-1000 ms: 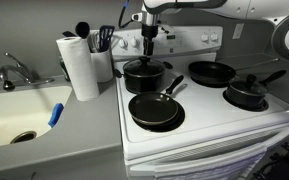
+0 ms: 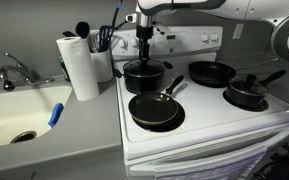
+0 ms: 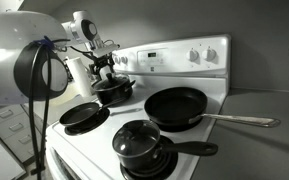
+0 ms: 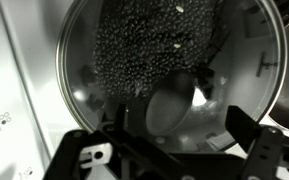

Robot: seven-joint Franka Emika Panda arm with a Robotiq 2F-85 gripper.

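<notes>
A black pot [image 2: 144, 82] with a glass lid stands on the back left of the white stove. Directly above it, my gripper [image 2: 144, 52] points down. In the wrist view the round glass lid [image 4: 79, 95] with its metal rim fills most of the picture, and dark grainy contents show through it. A dark oval shape, perhaps the lid's knob [image 4: 169, 103], lies between and ahead of the fingertips. The gripper is open, its dark fingers set apart at the lower edge. Whether they touch the lid cannot be made out.
A frying pan [image 2: 154, 108] sits in front of the pot. Another pan [image 3: 176, 106] and a lidded saucepan [image 3: 136, 145] occupy the stove's right side. Paper towels [image 2: 79, 68] and a utensil holder [image 2: 102, 66] stand close on the left, near the sink [image 2: 24, 108].
The gripper appears slightly farther left than a second ago. Pots and pans have not moved.
</notes>
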